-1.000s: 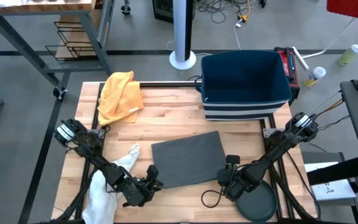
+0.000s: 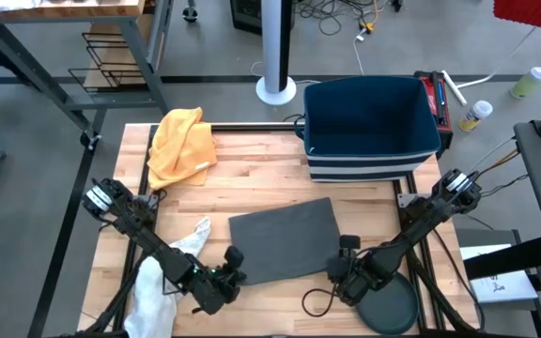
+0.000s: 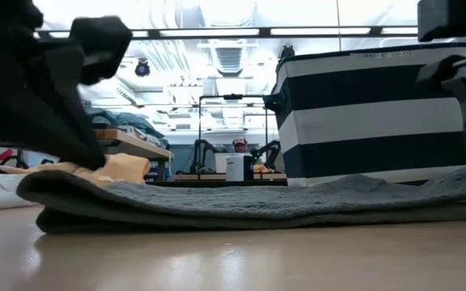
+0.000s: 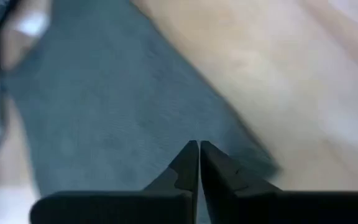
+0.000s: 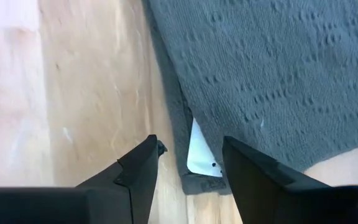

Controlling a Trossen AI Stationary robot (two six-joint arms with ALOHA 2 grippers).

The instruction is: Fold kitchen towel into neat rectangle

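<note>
The grey kitchen towel (image 2: 286,237) lies folded and nearly flat on the table. In the left wrist view my left gripper is shut, its fingertips together over the towel (image 4: 123,112) near a corner, with no cloth between them; that view is blurred. My right gripper is open above another towel corner. Below it, the top layer (image 5: 272,81) sits off from the bottom layer (image 5: 180,130), and a white tag (image 5: 202,152) shows between them. From low down, the towel's left end (image 3: 55,194) has its layers slightly apart.
A blue striped bin (image 2: 374,167) stands at the back right and an orange cloth (image 2: 182,150) at the back left. A white cloth (image 2: 153,299) is under the left arm, a dark round plate (image 2: 390,305) by the right arm. Bare wood lies behind the towel.
My left gripper has gone from open around the bunched towel corner to shut with nothing in it, and the corner now lies flatter.
</note>
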